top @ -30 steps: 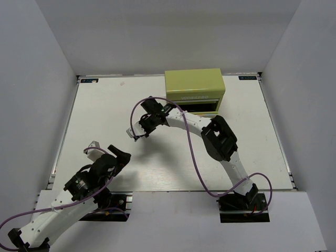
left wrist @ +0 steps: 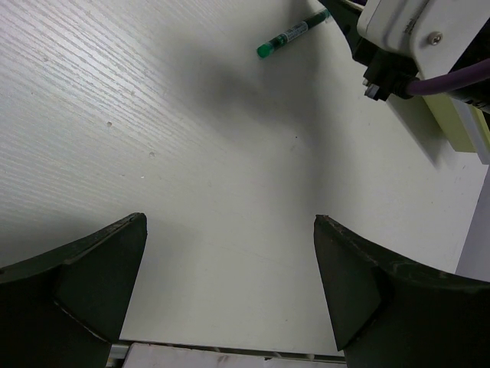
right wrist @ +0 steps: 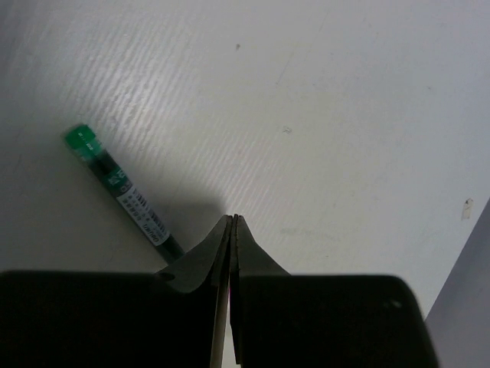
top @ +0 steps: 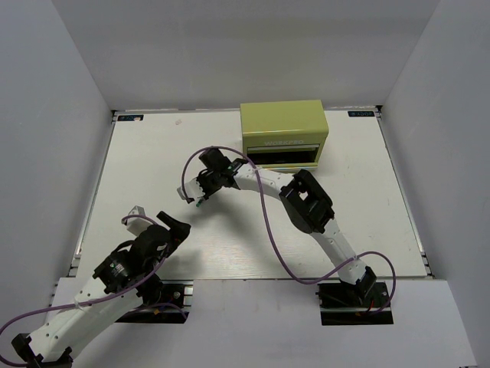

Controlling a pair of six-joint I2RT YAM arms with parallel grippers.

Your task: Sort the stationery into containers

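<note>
A thin marker pen with green ends, a dark barrel and a white label (right wrist: 144,215) lies on the white table. In the right wrist view it slants down to my right gripper, whose black fingers are shut together just above the table; nothing shows between them. The pen's lower end is hidden behind the fingers. From the left wrist view, the same pen (left wrist: 295,32) runs up to the right arm at the top. My left gripper stands wide open and empty, off at the table's front left. A green WORKPRO box (top: 283,123) sits at the back.
The box's front has a dark opening (top: 282,158) above a low ledge. The table (top: 360,192) is bare on the right and at far left. The right arm (top: 306,201) reaches across the middle, trailing a purple cable (top: 269,222).
My right gripper has moved left. Its fingers have closed without catching the marker pen, which is still lying on the table. The left arm stays still.
</note>
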